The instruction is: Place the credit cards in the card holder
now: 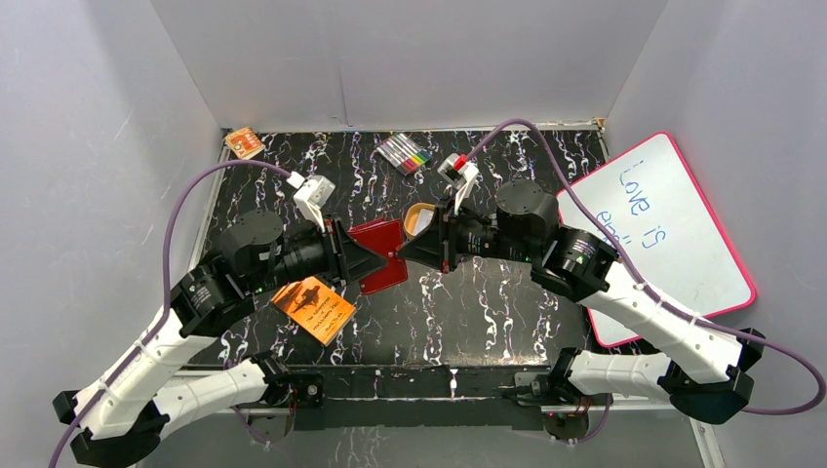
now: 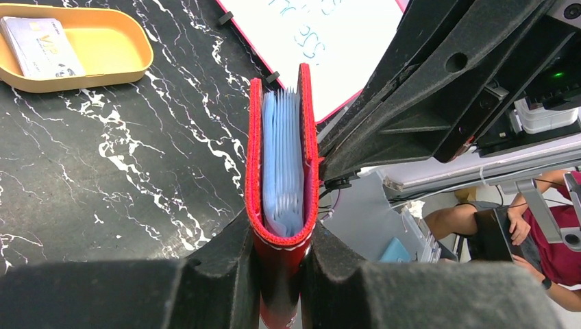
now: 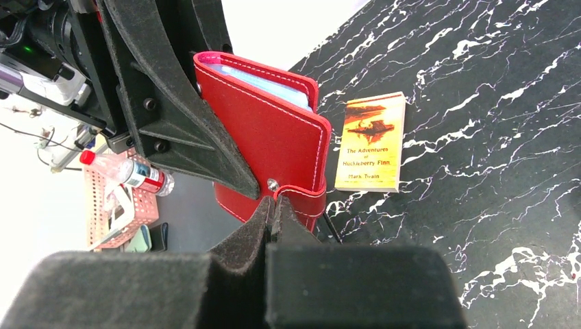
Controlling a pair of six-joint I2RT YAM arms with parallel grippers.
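A red leather card holder [image 1: 382, 271] with clear blue sleeves [image 2: 279, 157] is held upright in my left gripper, which is shut on it. My right gripper is shut, its fingertips at the holder's strap and snap; whether the strap is between them is unclear. The white credit cards [image 2: 42, 48] lie stacked in a yellow tray [image 2: 109, 79] on the table behind the grippers, partly hidden in the top view.
An orange book [image 1: 314, 308] lies front left, markers [image 1: 403, 153] and a small orange box [image 1: 244, 142] at the back. A whiteboard [image 1: 663, 244] occupies the right side. Black marble table around.
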